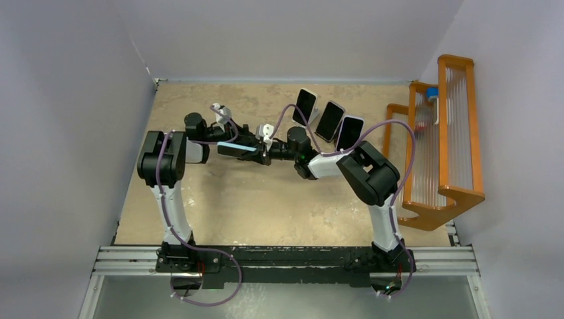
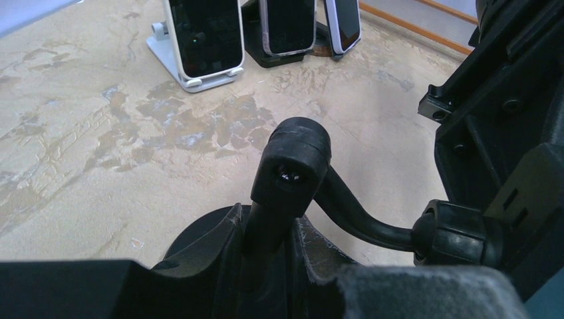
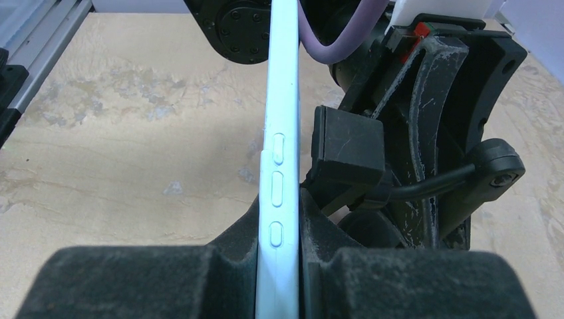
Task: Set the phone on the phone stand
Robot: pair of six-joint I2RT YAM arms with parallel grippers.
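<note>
In the right wrist view, my right gripper is shut on a pale blue phone (image 3: 279,176), held on edge with its side buttons facing the camera. The top view shows this phone (image 1: 236,147) left of that gripper. A black phone stand, with a post and a hinged head (image 2: 292,156) on a round base (image 2: 199,229), appears in the left wrist view. My left gripper has one finger on each side of the post; how firmly they press is unclear. The stand's boxy black end (image 3: 349,146) is just right of the phone.
Behind stand several other phones on holders: a white one (image 1: 305,105), a dark one (image 1: 330,121) and a lilac-edged one (image 1: 350,132). A wooden rack (image 1: 459,126) fills the right side. The front middle of the table (image 1: 266,212) is bare.
</note>
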